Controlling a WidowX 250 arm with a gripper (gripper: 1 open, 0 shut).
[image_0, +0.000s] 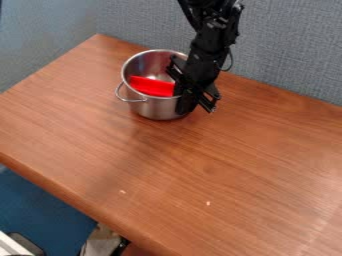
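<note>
A steel pot (160, 107) with side handles stands on the wooden table at the back, a red object (151, 86) inside it. My black gripper (198, 92) is at the pot's right side, over the rim; whether its fingers are shut on the pot is hidden by its own dark body.
The wooden table (171, 180) is clear in front and to the right of the pot. A grey padded wall (287, 60) rises behind it. Blue floor shows past the table's lower left edge.
</note>
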